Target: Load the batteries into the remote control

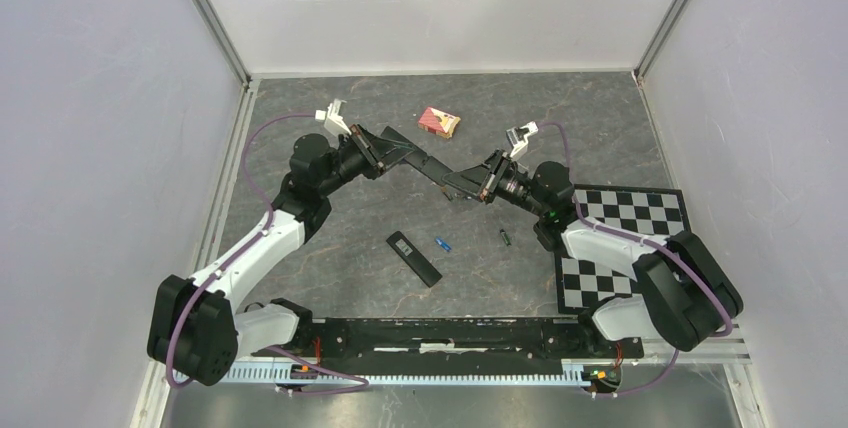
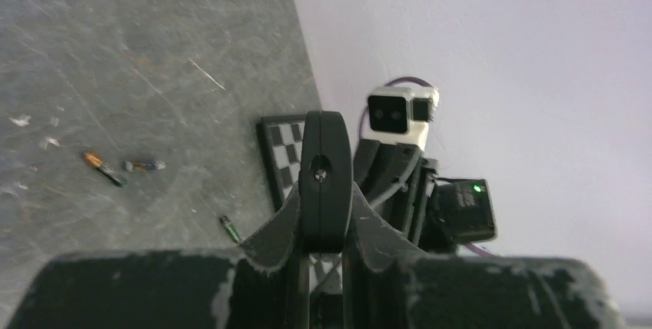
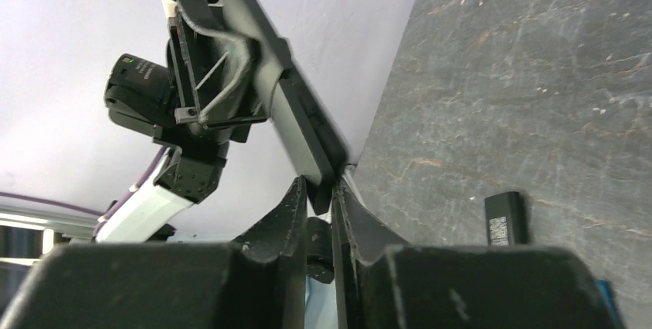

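Observation:
A black remote [image 1: 420, 158] is held in the air between the arms, seen end-on in the left wrist view [image 2: 325, 175]. My left gripper [image 1: 394, 148] is shut on it. My right gripper has its fingers at the remote's other end [image 3: 304, 133], close together around its tip. A flat black piece [image 1: 414, 258] lies on the floor below. Loose batteries lie near it: a blue one [image 1: 443, 244], a green one [image 2: 229, 228], and two others [image 2: 104, 167] [image 2: 144, 166].
A red-and-cream box [image 1: 439, 122] lies at the back. A checkered board [image 1: 640, 212] is on the right under the right arm. White walls enclose the floor.

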